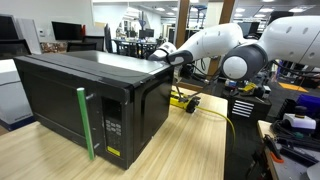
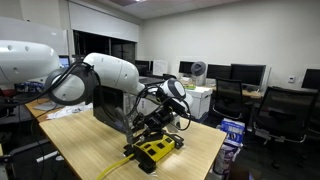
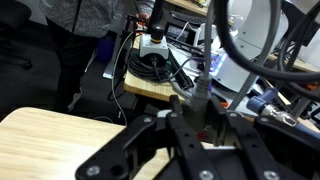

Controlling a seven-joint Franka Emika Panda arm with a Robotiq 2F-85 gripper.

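In the wrist view my gripper is at the bottom centre, its dark fingers closed around a slim pale grey piece (image 3: pixel 206 66) that rises from between them. What this piece is cannot be made out. Dark curved bands (image 3: pixel 240 62) pass close beside it. Exterior view 2 has the gripper end of the arm (image 2: pixel 168 96) above the table, over a yellow and black item (image 2: pixel 157 152). A black microwave (image 1: pixel 65 95) with a green strip (image 1: pixel 86 123) stands on the wooden table, hiding much of the gripper in exterior view 1.
A yellow cable (image 1: pixel 229 125) runs off the table's right side. Bare wooden tabletop (image 1: pixel 190 150) lies in front of the microwave. Chairs (image 2: pixel 285 105) and cabinets stand behind. Beyond the table edge, the wrist view shows a wooden board with a coiled black cable (image 3: pixel 150 66).
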